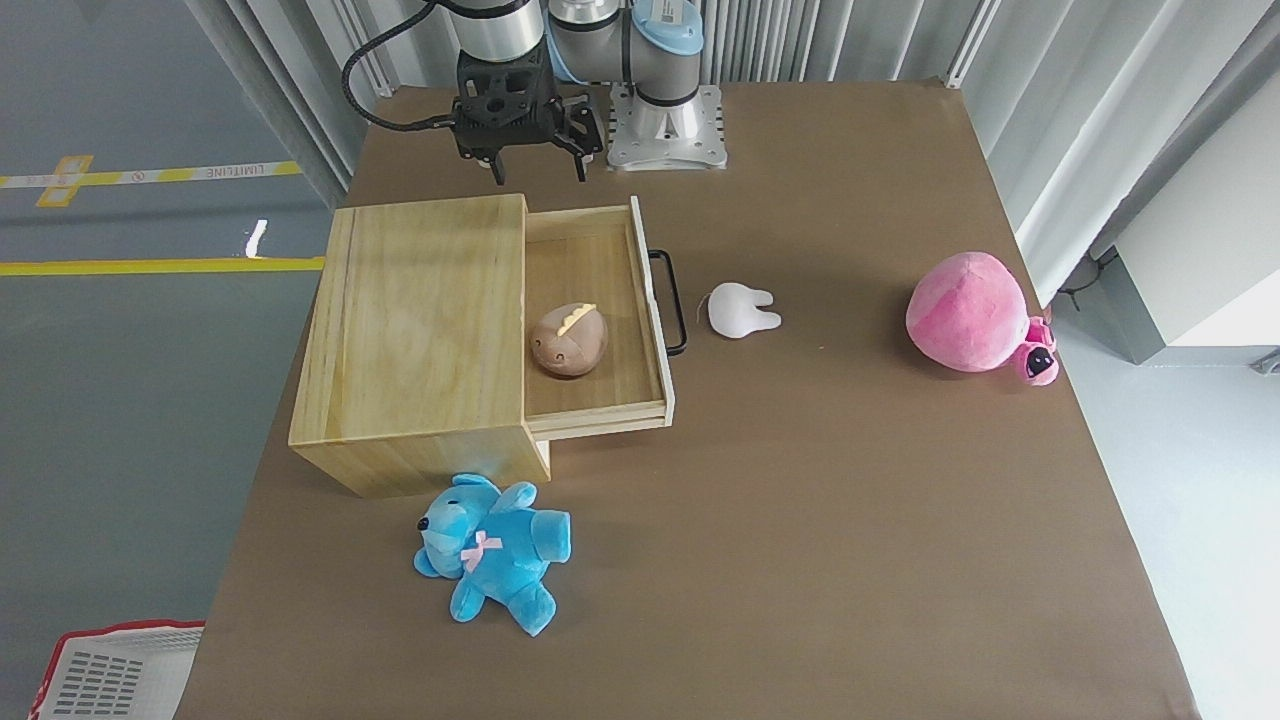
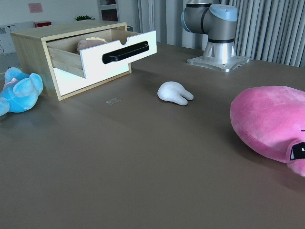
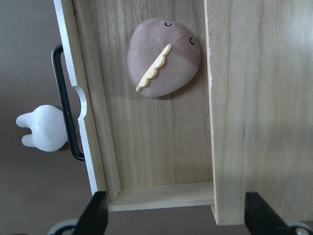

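My gripper (image 1: 539,169) hangs open above the back end of a wooden drawer box (image 1: 408,312); in the wrist view its fingertips stand wide apart with nothing between them. The drawer (image 1: 588,264) is pulled out, with a white front and black handle (image 2: 126,52). Inside lies a round mauve-brown plush (image 3: 164,58) with a cream scalloped strip. A small white plush (image 1: 738,310) lies on the table beside the handle. A blue teddy bear (image 1: 510,546) lies by the box's front side. A large pink plush (image 1: 966,310) sits on the right of the table in the front view.
The brown table (image 1: 840,540) is clear in the middle and near right. The robot base (image 1: 666,150) stands at the back. A red-rimmed white basket (image 1: 114,672) is on the floor at the lower left in the front view.
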